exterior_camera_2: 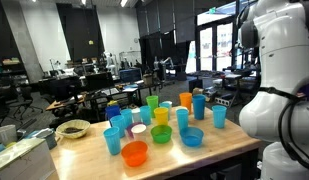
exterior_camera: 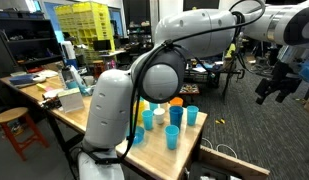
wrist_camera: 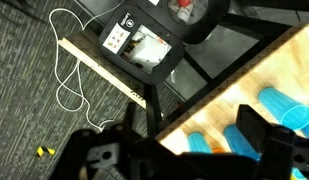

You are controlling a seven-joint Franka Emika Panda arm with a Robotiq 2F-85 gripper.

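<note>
My gripper stands open in the wrist view, its two dark fingers wide apart and nothing between them. Below it are the floor and the table's edge. Several cups and bowls stand on the wooden table: a light blue cup (exterior_camera: 192, 115) near the corner, another blue cup (exterior_camera: 172, 136), an orange bowl (exterior_camera_2: 134, 153), a green bowl (exterior_camera_2: 161, 133), a blue bowl (exterior_camera_2: 192, 136) and a yellow cup (exterior_camera_2: 162, 115). At the right of the wrist view lies a light blue cup (wrist_camera: 284, 108), partly cut off. The exterior views do not show the fingers clearly.
A wicker basket (exterior_camera_2: 72, 129) is at the table's left. Beside the table, an open-topped frame (exterior_camera: 234, 160) stands on the floor. A white cable (wrist_camera: 69, 80) runs over the dark carpet in the wrist view. The table's front left holds an orange bowl and a light blue cup.
</note>
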